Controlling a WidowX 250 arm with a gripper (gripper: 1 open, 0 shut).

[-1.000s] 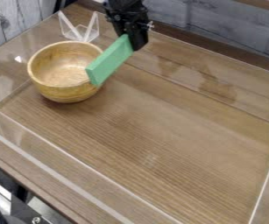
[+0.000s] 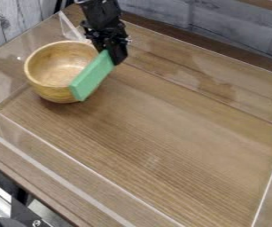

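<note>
My dark gripper is at the top of the view, shut on the upper end of a long mint-green block. The block hangs tilted over the right side of a round wooden bowl, its lower end in front of the bowl's outer wall. The fingertips are partly blurred against the block.
A broad, bare wooden table fills the middle and right, with free room there. Its raised edges and walls run along the top and far right. Clear plastic or cable-like bits lie left of the bowl.
The gripper and the green block have moved left and lower, bringing the block further over the bowl.
</note>
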